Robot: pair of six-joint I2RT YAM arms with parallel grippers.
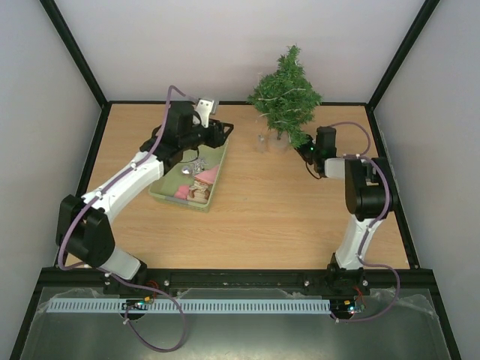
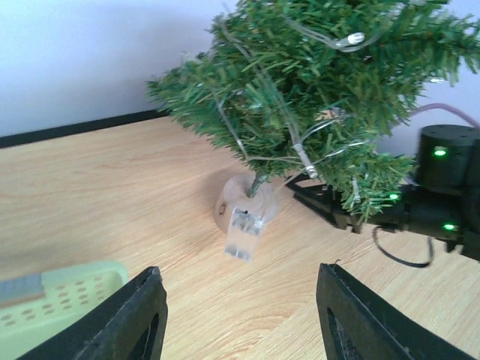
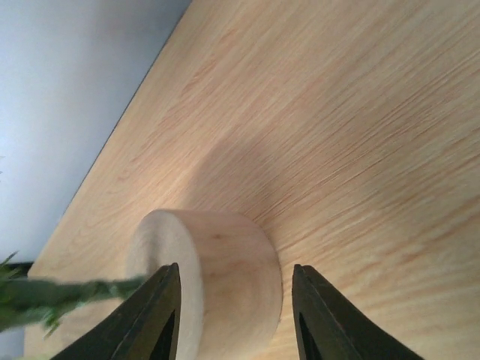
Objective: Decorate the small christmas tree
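The small green Christmas tree (image 1: 287, 97) stands at the back right on a round wooden base (image 3: 240, 285), with clear light wires (image 2: 300, 142) and a clear battery box (image 2: 244, 236) hanging beside it. My left gripper (image 1: 223, 131) is in the air left of the tree, open with nothing between its fingers. My right gripper (image 1: 302, 150) is low at the tree's right; its view shows it open beside the base, with nothing clearly held.
A green bin (image 1: 171, 185) with silver ornaments (image 1: 196, 169) and pink pieces (image 1: 206, 176) sits left of centre under the left arm. The table's front middle (image 1: 262, 225) is clear.
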